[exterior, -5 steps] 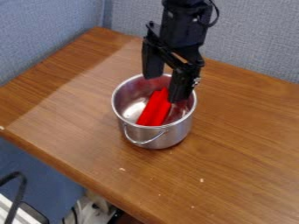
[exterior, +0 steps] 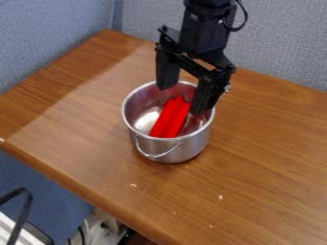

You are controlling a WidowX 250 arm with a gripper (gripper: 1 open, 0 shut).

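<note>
A silver metal pot [exterior: 166, 146] with a thin wire handle stands upright on the wooden table [exterior: 255, 191]. Inside it lies a long red object [exterior: 170, 119], tilted along the pot's depth. My black gripper [exterior: 189, 78] hangs over the pot's back part, fingers spread wide, one at the upper left and the other lower at the right near the rim. Nothing shows between them.
Bare table surrounds the pot on the left, right and front. Grey padded walls [exterior: 274, 38] stand behind and at the back left. Cables lie beyond the table's lower-left edge.
The gripper has shifted slightly and turned, its right finger now a little further right than before. The pot and red object look unchanged.
</note>
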